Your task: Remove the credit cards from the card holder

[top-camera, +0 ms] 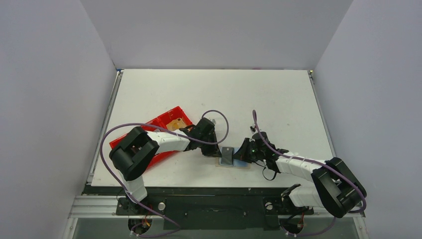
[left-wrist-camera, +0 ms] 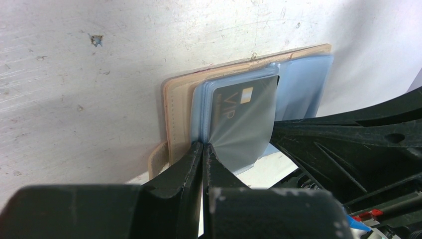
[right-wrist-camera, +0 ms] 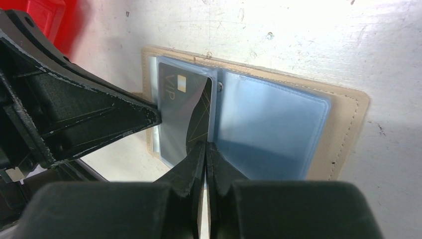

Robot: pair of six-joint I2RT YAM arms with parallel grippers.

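The card holder [top-camera: 232, 166] lies spread open at the table's front middle, its beige cover [right-wrist-camera: 348, 117] under clear blue sleeves [right-wrist-camera: 276, 117]. Inside the left sleeve sits a dark grey VIP card; a black patterned patch [right-wrist-camera: 201, 117] shows at its right side in the right wrist view. My left gripper is shut, tips at the left edge of that sleeve. From the other side my right gripper is shut too, its tips at the sleeve's right edge. Whether either pinches thin plastic or a card edge is hidden.
To the left, a red divided tray [top-camera: 159, 119] with a tan item inside lies partly under my left arm. The two grippers are close together over the holder. Table space [top-camera: 224, 92] behind them is clear.
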